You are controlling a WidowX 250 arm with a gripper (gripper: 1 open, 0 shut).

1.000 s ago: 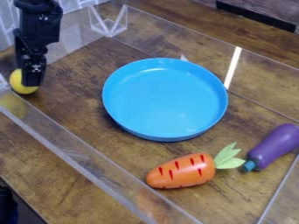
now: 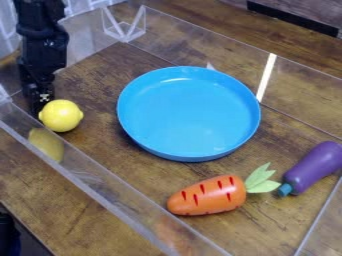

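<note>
My dark gripper (image 2: 38,92) is low at the left, by the clear wall of the enclosure; its fingers are hard to make out. A yellow lemon (image 2: 60,115) rests on the wooden surface just right of and in front of the fingertips, with its reflection in the clear wall below it. A blue plate (image 2: 189,112) lies in the middle. An orange carrot (image 2: 206,198) with pale green leaves and a purple eggplant (image 2: 315,164) lie at the lower right.
Clear walls (image 2: 120,200) run along the left and front-left. Bare wood lies between the lemon and the carrot, and behind the plate.
The lemon has moved right and toward the camera from the left wall, out from under my gripper. The gripper has come down lower over that spot.
</note>
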